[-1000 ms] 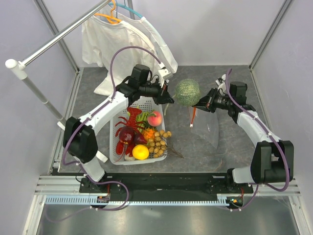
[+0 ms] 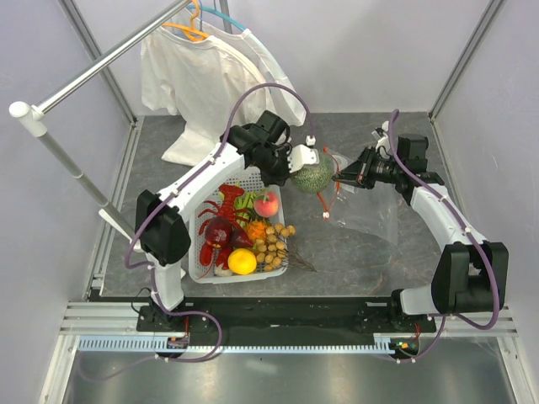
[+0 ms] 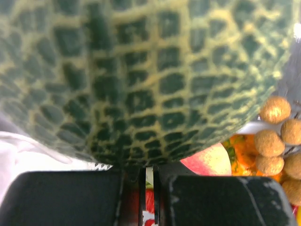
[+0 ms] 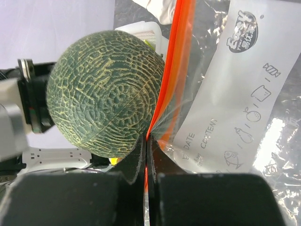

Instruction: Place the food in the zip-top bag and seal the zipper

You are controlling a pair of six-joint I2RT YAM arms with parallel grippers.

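Observation:
A netted green melon [image 2: 311, 175] [image 3: 146, 75] is held by my left gripper [image 2: 286, 175], its body filling most of the left wrist view. It sits at the mouth of the clear zip bag [image 2: 362, 219] [image 4: 230, 108], partly behind the orange zipper strip [image 4: 167, 80]. My right gripper [image 2: 341, 175] is shut on the zipper edge, with the bag hanging down from it. The bag's printed label faces the right wrist camera.
A white basket [image 2: 196, 269] at the left holds a peach [image 2: 266, 204], lobster, orange, longans and other food. A clothes rail [image 2: 76, 168] with white shirts [image 2: 194, 84] stands at the back left. The floor at the right is mostly clear.
The melon has moved down and to the left, outside the bag's mouth; the right arm has shifted slightly.

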